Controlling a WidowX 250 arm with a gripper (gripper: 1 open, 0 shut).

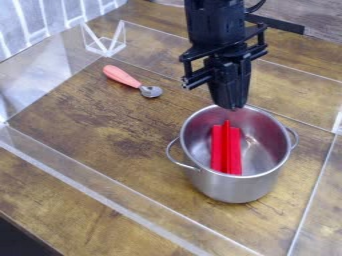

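My black gripper (230, 95) hangs over the back rim of a steel pot (247, 185), its fingertips pointing down and looking shut, with nothing visible between them. Inside the pot stand red bar-shaped pieces (233, 150), leaning side by side. At the upper left a pink-handled tool (123, 77) with a small metal head lies on the wooden table.
The wooden table (94, 180) is clear to the left and front of the pot. Clear plastic edges border the work area, with a white slatted object (40, 20) at the top left corner.
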